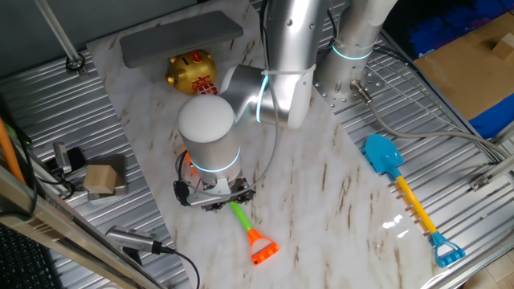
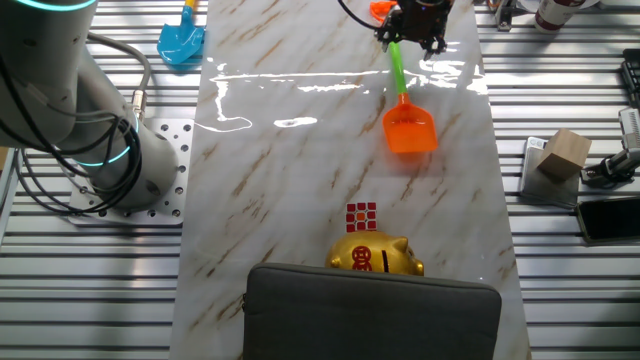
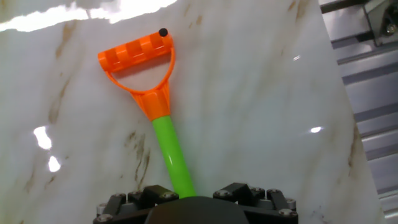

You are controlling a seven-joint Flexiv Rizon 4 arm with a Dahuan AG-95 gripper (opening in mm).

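Note:
A toy shovel with an orange scoop point(image 2: 410, 130), a green shaft point(image 3: 172, 155) and an orange D-shaped handle point(image 3: 138, 53) lies on the marble-patterned board point(image 1: 321, 217). Over its shaft hangs my gripper, pointing down. The black fingers point(image 3: 152, 195) stand apart, one on each side of the green shaft, so the gripper is open. Whether either finger touches the shaft cannot be told, as the gripper body hides the lower part. In exterior view 1 the arm covers most of the scoop.
A blue shovel with a yellow shaft point(image 1: 410, 201) lies along the board's right edge. At the far end are a golden piggy bank point(image 2: 375, 253), a red-faced cube point(image 2: 361, 216) and a dark grey case point(image 2: 370, 315). A wooden block point(image 1: 101, 179) sits off the board. The board's middle is clear except for the orange-and-green shovel.

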